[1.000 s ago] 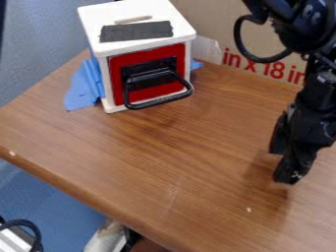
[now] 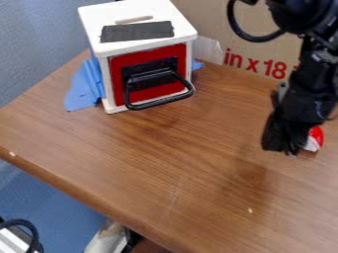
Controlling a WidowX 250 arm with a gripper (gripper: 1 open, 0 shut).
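My black gripper point(image 2: 284, 138) hangs low at the right of the camera view, just left of a red and white object point(image 2: 313, 139) that it partly hides. Whether the fingers are open or shut cannot be made out. A white toy oven point(image 2: 101, 22) with a red front, a dark pad on top and a black handle stands at the back left on the wooden table.
Blue tape point(image 2: 85, 87) lies beside and behind the oven. A cardboard box point(image 2: 251, 30) stands at the back right. The middle and front of the table point(image 2: 158, 178) are clear. The table's edge runs along the lower left.
My gripper has moved back and a little left from its earlier places lower and farther right, and more of the red and white object now shows to its right.
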